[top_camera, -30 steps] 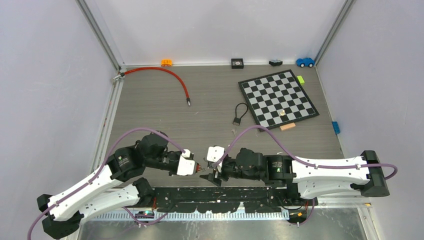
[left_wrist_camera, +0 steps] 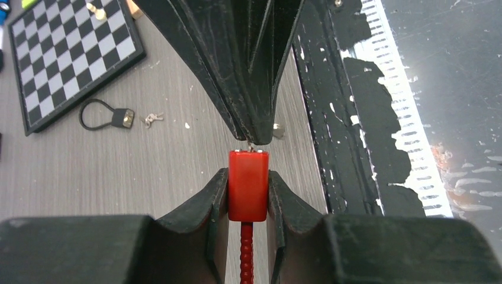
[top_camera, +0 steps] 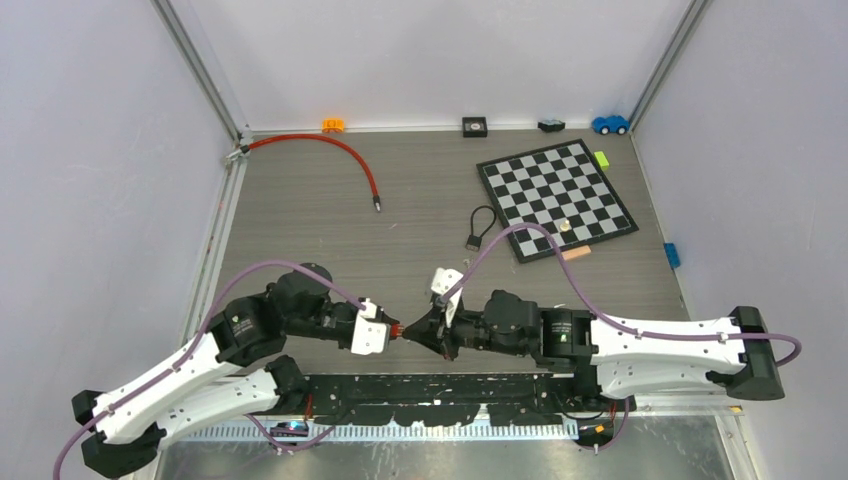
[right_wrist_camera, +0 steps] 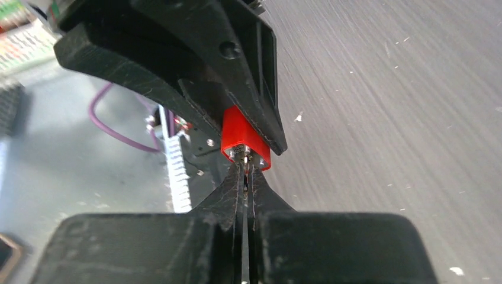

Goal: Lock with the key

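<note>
A red lock body is clamped in my left gripper; its red face with metal fittings also shows in the right wrist view (right_wrist_camera: 243,130). My right gripper is shut on a thin metal key (right_wrist_camera: 245,155) at the end face of the red lock; how deep it sits is hidden by the fingertips. In the top view the two grippers meet nose to nose at the front middle, around the red piece (top_camera: 397,331).
A cable padlock (top_camera: 474,241) and small keys (left_wrist_camera: 153,118) lie behind the grippers, near the chessboard (top_camera: 558,197). A red hose (top_camera: 330,142) lies at the back left. The middle of the table is clear except for the cable padlock and small keys.
My right gripper has closed in on the red lock and turned, its white housing and purple cable now higher in the top view. The left arm is nearly still.
</note>
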